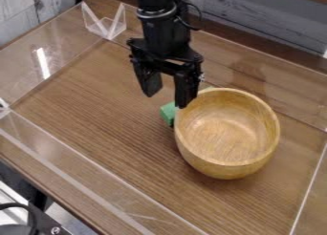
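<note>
The black gripper (167, 84) hangs in the upper middle of the camera view, open, with its two fingers pointing down at the left of a beige oval bowl (225, 160). A small green object (167, 112) lies on the wooden table (90, 134) against the bowl's left side, below the gripper and partly hidden by the bowl's rim.
A clear plastic piece (105, 19) stands at the back left. The left and front of the table are otherwise bare. A wall runs along the back, and cables lie at the lower left corner, off the table.
</note>
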